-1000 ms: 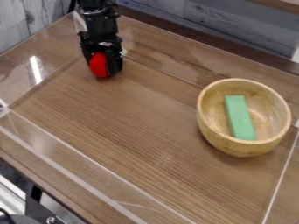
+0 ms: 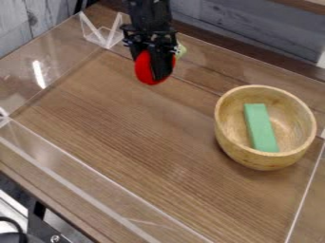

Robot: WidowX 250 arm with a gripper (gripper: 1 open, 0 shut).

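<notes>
My gripper [image 2: 152, 46], a dark arm reaching down from the top centre, is shut on a red object [image 2: 154, 66] held over the back middle of the wooden table [image 2: 114, 142]. Just right of the red object, a small pale green thing shows partly behind the gripper.
A cream bowl [image 2: 237, 158] with a green block [image 2: 260, 126] inside sits at the right. A clear plastic or wire item stands at the back left near the table's edge. The front and left of the table are clear.
My gripper has moved to the right with the red object, from the back left toward the back middle. The bowl and green block have not moved.
</notes>
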